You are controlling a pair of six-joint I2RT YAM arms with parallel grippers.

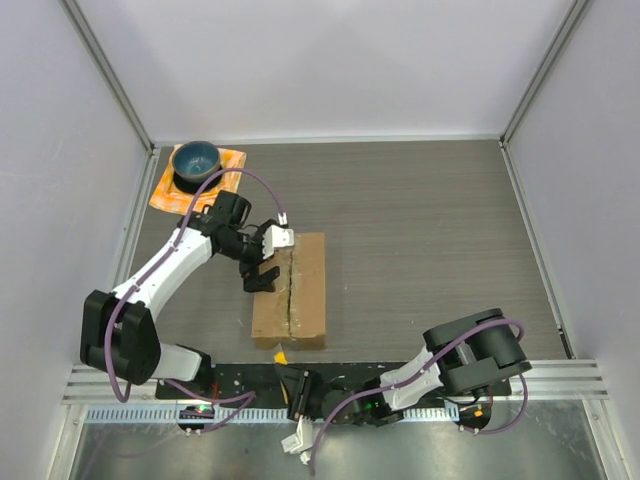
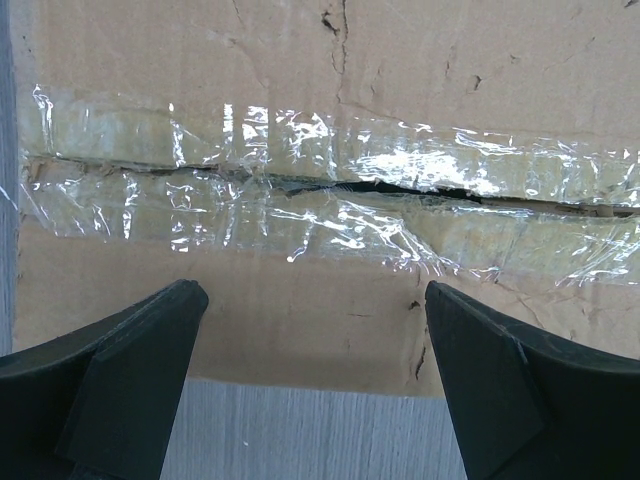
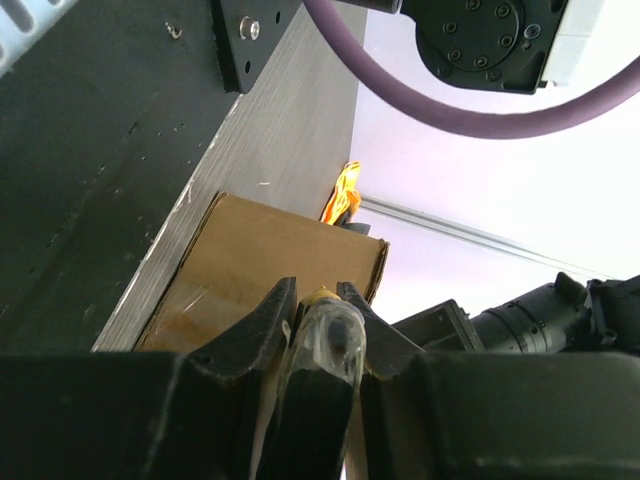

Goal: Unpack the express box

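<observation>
A brown cardboard box lies closed on the table. Clear tape covers its lid seam, and a dark slit runs along the middle, open in places. Over the box's left flap, my left gripper is open with nothing between its fingers. Just off the box's near end, my right gripper is shut on a yellow-tipped tool with a dark, shiny body. From above, that tool's yellow part shows close to the box's near edge. The box's contents are hidden.
A blue bowl on a dark base rests on an orange checked cloth at the back left. To the right of the box, the grey table is clear. Walls enclose the back and sides.
</observation>
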